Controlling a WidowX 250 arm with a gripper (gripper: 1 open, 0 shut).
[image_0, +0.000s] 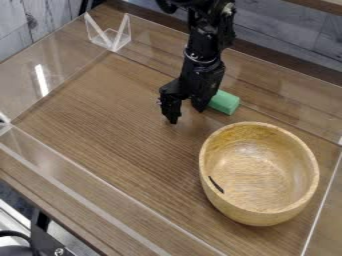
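My black gripper (186, 102) is low over the middle of the wooden table (107, 150), open, its fingers spread toward the left and right. Just behind its right finger lies a green block (225, 101), partly hidden by the gripper. Whether the fingers touch the block or the table is hard to tell.
A large tan bowl (287, 150) fills the lower right of the table. A clear plastic object (110, 35) stands at the back left. The left and front of the table are otherwise clear.
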